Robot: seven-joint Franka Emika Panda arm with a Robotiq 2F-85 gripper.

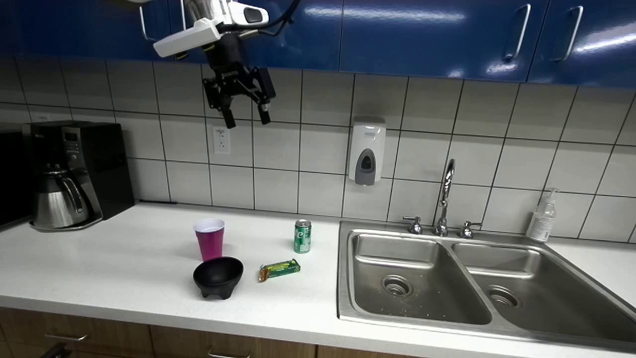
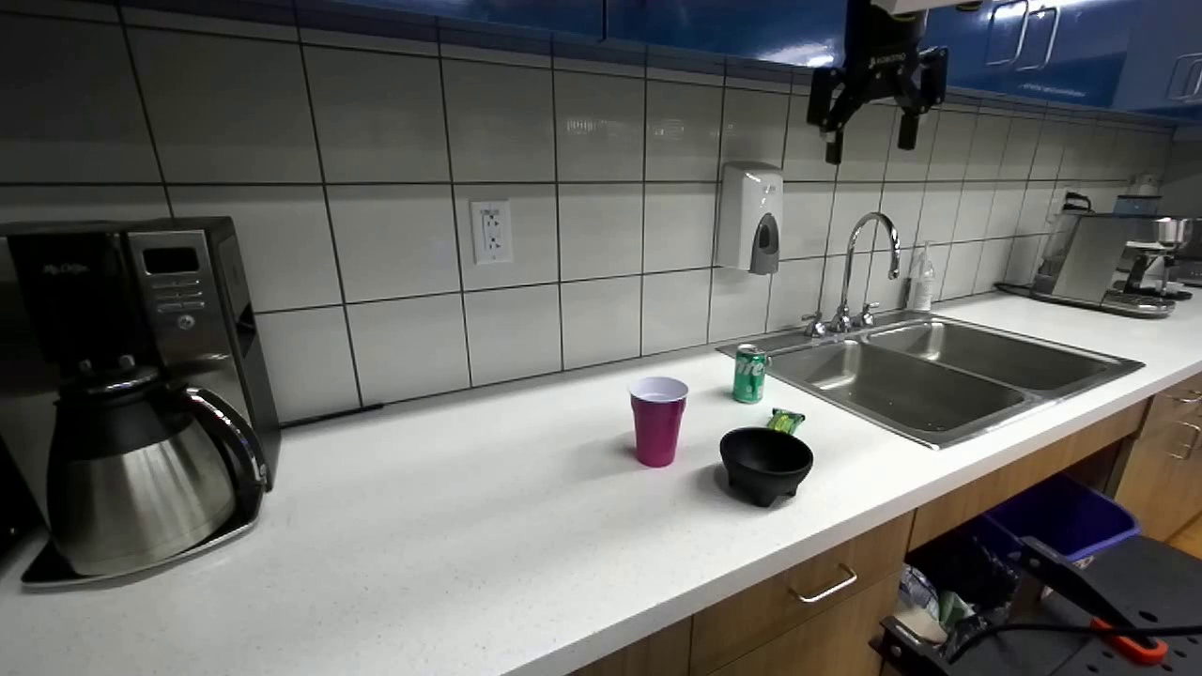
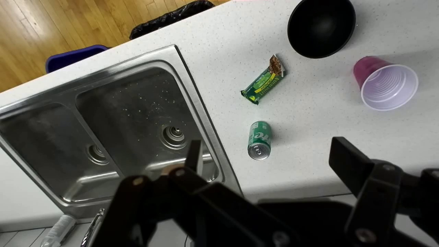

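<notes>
High above the white counter, my gripper [image 1: 248, 120] hangs open, its two fingers wide apart and nothing between them. A pink cup [image 1: 210, 239] stands upright on the counter with a black footed bowl [image 1: 218, 275] close in front of it. To the right of the bowl lies a green wrapped bar [image 1: 280, 269]. The small green can [image 1: 302, 236] stands behind the bar, left of the sink. Looking down in the wrist view, the can [image 3: 259, 140] and the bar [image 3: 264, 82] appear beyond my fingertips, with the bowl [image 3: 321, 27] and cup [image 3: 387, 84] to the right.
The double steel sink [image 1: 346, 280] with a tall faucet [image 1: 444, 197] fills the right side. A coffee maker [image 2: 146, 394] stands at the left end. Blue cabinets [image 1: 417, 36] hang above, and a soap dispenser [image 1: 366, 150] is on the wall. The counter's left part is otherwise clear.
</notes>
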